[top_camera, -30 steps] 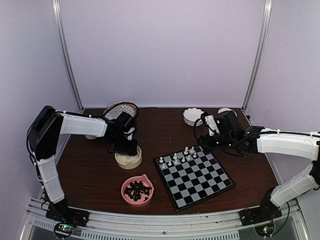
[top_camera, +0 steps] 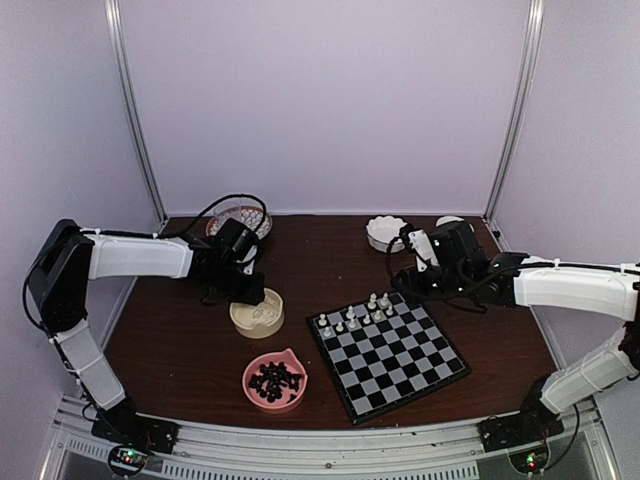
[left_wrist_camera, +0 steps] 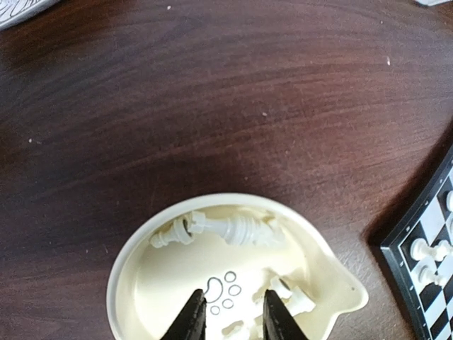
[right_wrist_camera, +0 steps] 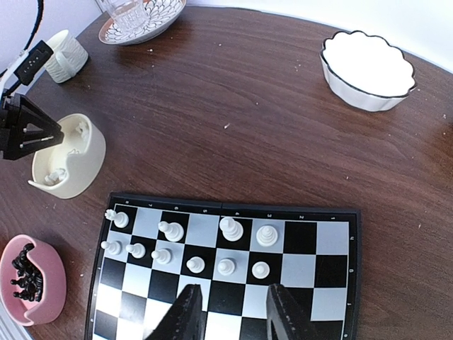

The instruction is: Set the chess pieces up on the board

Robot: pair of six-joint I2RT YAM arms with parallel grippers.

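Note:
White pieces (right_wrist_camera: 228, 228) stand in two rows along one side of the chessboard (top_camera: 400, 375); several squares at the right end of those rows are bare. More white pieces (left_wrist_camera: 237, 230) lie loose in the cream bowl (left_wrist_camera: 322, 244). Over that bowl is my left gripper, its fingers apart and no piece seen gripped between them. Black pieces (top_camera: 274, 382) are heaped in the pink bowl (top_camera: 288, 406). Beyond the board's far right corner hovers my right gripper, open and empty, with board squares showing between its fingers.
A white scalloped bowl (right_wrist_camera: 368, 71) stands at the back. A patterned plate (right_wrist_camera: 164, 20) carrying a clear glass and a white cup (right_wrist_camera: 66, 57) are at the back left. Bare table lies between the cream bowl and the board.
My left gripper has risen and shifted slightly left over the cream bowl, its arm drawing back left. The right arm and the pieces on the board look unmoved.

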